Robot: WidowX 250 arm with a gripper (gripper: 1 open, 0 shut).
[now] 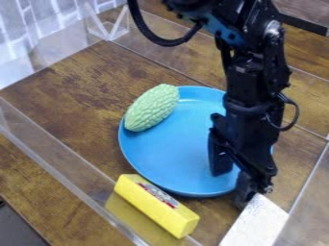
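Observation:
My black gripper (pixel 240 159) reaches down over the right side of a blue round plate (pixel 167 154), its fingertips low near the plate's right part. The fingers look open, though dark parts hide what is between them. A pale green corn-like object (pixel 150 106) lies on the plate's upper left.
A yellow box (pixel 154 205) lies below the plate at front left, and a white object (pixel 257 229) at front right. Wooden surface (pixel 58 96) is clear at left, with transparent walls around the edges.

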